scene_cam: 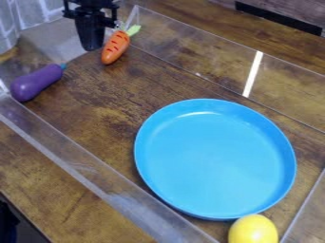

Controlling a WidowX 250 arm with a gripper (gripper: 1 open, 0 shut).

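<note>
My black gripper [91, 27] is at the top left, just left of an orange carrot [116, 46] with green leaves; I cannot tell whether it is open or shut. A purple eggplant [33, 84] lies at the left, a blue plate [214, 157] fills the lower right, and a yellow lemon [252, 231] sits below the plate.
The wooden table [89, 152] is clear in the middle and lower left. Clear barriers run along the left and lower edges, and a white strip lies at the upper right.
</note>
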